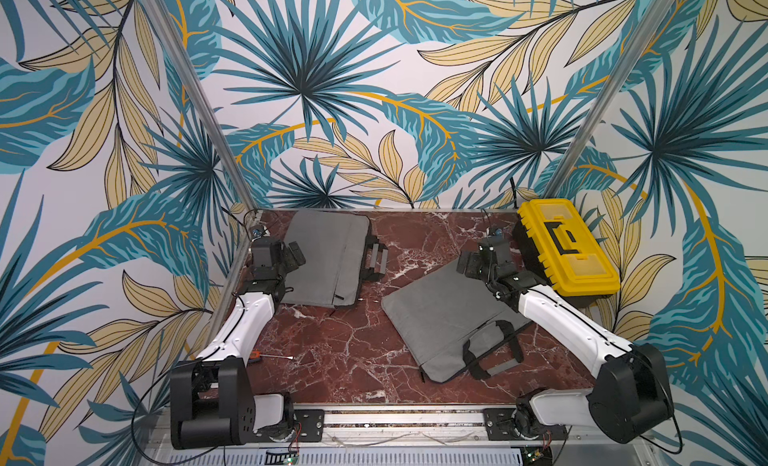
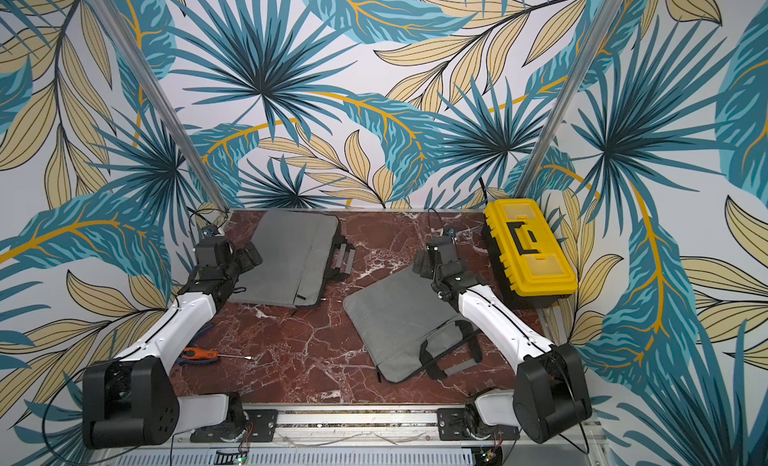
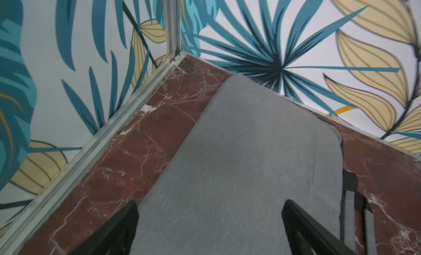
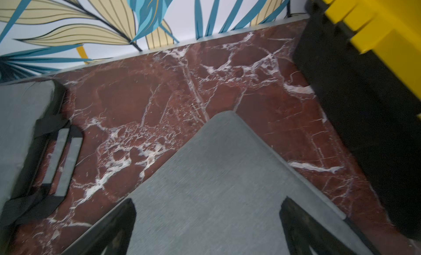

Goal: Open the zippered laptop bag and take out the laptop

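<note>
Two grey laptop bags lie flat on the table. The left bag (image 1: 324, 254) is at the back left, its dark handle (image 1: 375, 258) on the right side. The right bag (image 1: 448, 318) lies askew at centre right, its handle (image 1: 494, 350) toward the front. No laptop shows. Above the left bag's left edge, my left gripper is open and empty, its fingers (image 3: 116, 231) spread wide. My right gripper is likewise open over the right bag's far part, touching nothing that I can see. Both zippers are too small to follow.
A yellow and black toolbox (image 1: 568, 246) stands at the back right, close to the right arm. An orange screwdriver (image 2: 198, 354) lies at the front left, near the left arm. Bare table (image 1: 328, 362) shows between the bags and at the front middle.
</note>
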